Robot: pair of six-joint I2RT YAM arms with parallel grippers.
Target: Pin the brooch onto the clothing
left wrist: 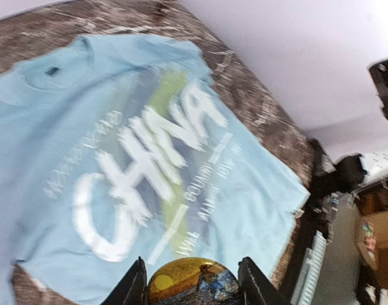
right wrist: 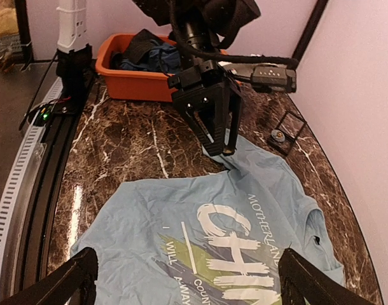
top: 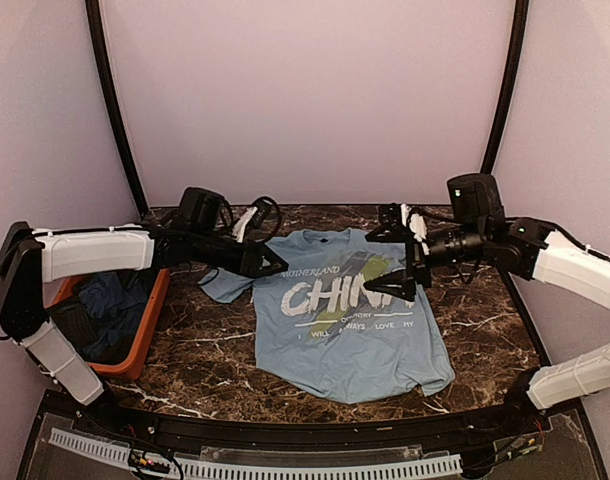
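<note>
A light blue T-shirt printed CHINA lies spread on the marble table. My left gripper is above the shirt's left shoulder area; in the left wrist view it is shut on a round gold-and-dark brooch between its fingers. My right gripper hangs open over the shirt's right part, fingers spread with nothing between them, seen also at the bottom corners of the right wrist view.
An orange bin of dark clothes stands at the left. A small frame-like holder lies behind the shirt at the back left. Bare marble surrounds the shirt, bounded by white walls.
</note>
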